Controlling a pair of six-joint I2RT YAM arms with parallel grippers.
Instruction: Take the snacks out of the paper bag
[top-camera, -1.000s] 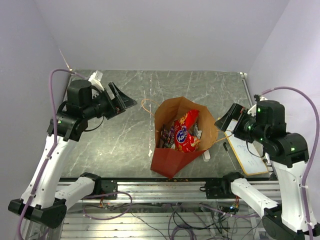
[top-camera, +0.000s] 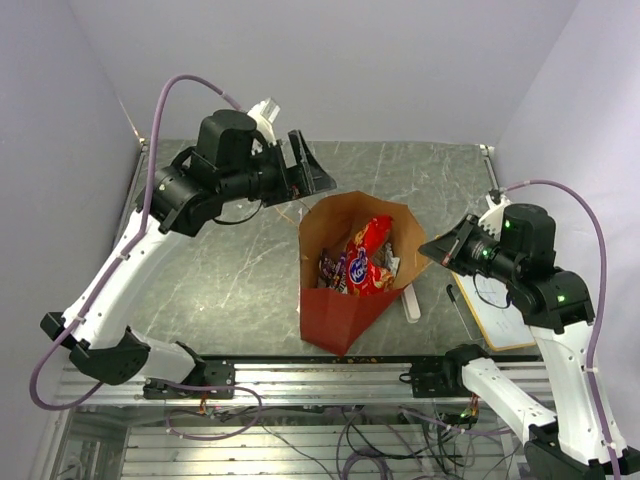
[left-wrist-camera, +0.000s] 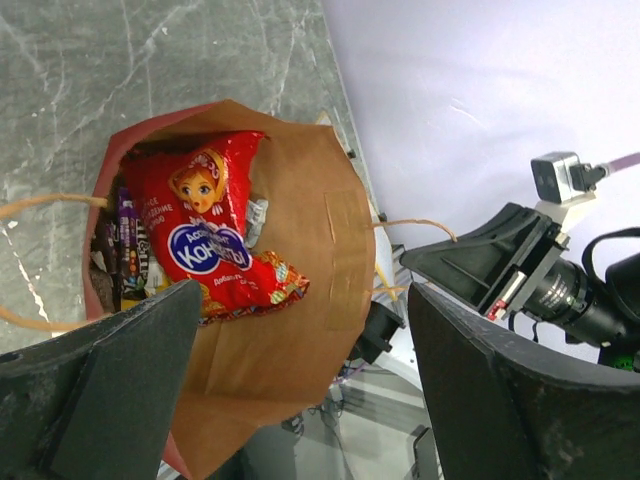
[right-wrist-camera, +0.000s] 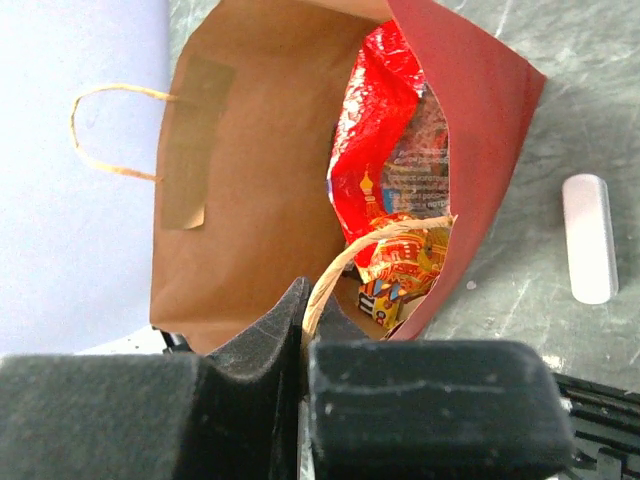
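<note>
The red-brown paper bag (top-camera: 345, 318) stands open on the table, its mouth facing up. Inside lies a red snack packet (top-camera: 368, 258) with a blue label, beside smaller wrapped snacks (left-wrist-camera: 130, 250). My right gripper is shut on the bag's right twisted handle (right-wrist-camera: 375, 240), just outside the rim. Over the bag's left upper rim hangs my left gripper (top-camera: 314, 160), fingers (left-wrist-camera: 120, 370) spread wide. In the left wrist view the left handle (left-wrist-camera: 45, 203) runs off to the left, outside the space between them, without being gripped. The bottom of the bag is partly hidden.
A white block (right-wrist-camera: 590, 238) lies on the table right of the bag. Further right sits a yellow-edged whiteboard (top-camera: 500, 318) with a pen (top-camera: 458, 310). Bare table (top-camera: 215, 290) stretches to the left, with walls at the back and sides.
My right gripper has closed on the right handle. The left gripper has moved right and toward the back, over the bag's rim, staying open. The bag has shifted slightly left.
</note>
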